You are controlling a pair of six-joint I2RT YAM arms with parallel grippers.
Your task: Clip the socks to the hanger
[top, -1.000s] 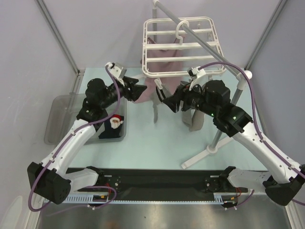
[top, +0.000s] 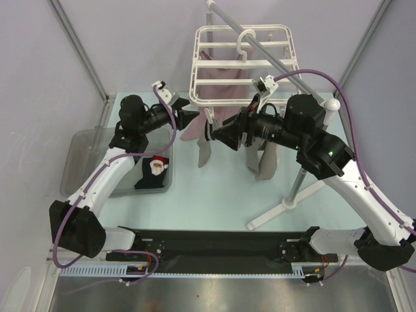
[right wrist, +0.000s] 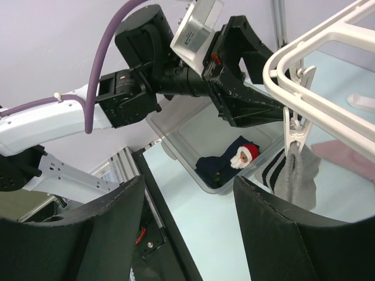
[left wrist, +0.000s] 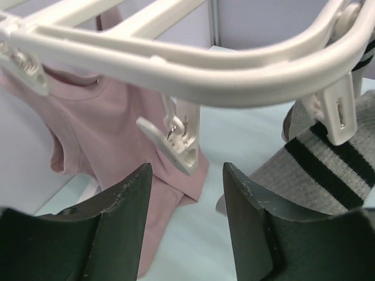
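Note:
The white hanger (top: pixel 244 102) hangs with several clips along its rim. A grey sock with black stripes (top: pixel 205 149) hangs from a front clip, close by my right gripper (top: pixel 224 138); more grey socks (top: pixel 263 162) hang further right. In the right wrist view the right fingers (right wrist: pixel 132 205) stand wide apart, nothing between them. My left gripper (top: pixel 190 116) is at the hanger's front-left corner. In the left wrist view its fingers (left wrist: pixel 136 193) are apart, with an empty clip (left wrist: pixel 181 149) just above and beyond the gap. The striped sock (left wrist: pixel 328 167) shows to the right there.
A grey bin (top: pixel 84 159) at the left holds a dark sock with a Santa face (top: pixel 156 170). Pink cloth (top: pixel 218 88) hangs behind the hanger bars. A stand pole (top: pixel 297 185) rises at the right. The front middle of the table is clear.
The left gripper has shifted slightly toward the back in the top view. The hanger has swung a little to the left, and the hanging striped sock has turned. The right arm has moved slightly.

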